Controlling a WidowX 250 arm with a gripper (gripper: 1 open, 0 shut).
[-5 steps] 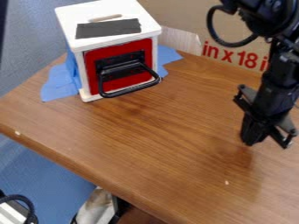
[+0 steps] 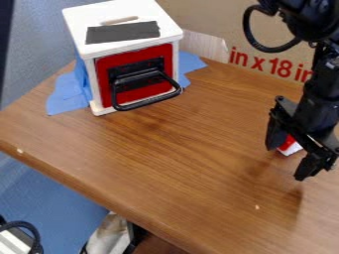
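At the right of the camera view the black gripper (image 2: 286, 159) hangs low over the wooden table, its fingers pointing down. Beside and partly behind it lies a small red and white object (image 2: 291, 146), largely hidden by the gripper. Whether anything is between the fingers cannot be made out.
A white toy oven (image 2: 79, 28) with a red front and black handle stands on a blue cloth (image 2: 69, 95) at the back left. Cardboard (image 2: 225, 22) is behind. The middle and front of the table are clear. The table's left edge drops to a blue floor.
The gripper has shifted slightly rightward and down, and more of the red and white object now shows beside it. The oven and cloth are unchanged.
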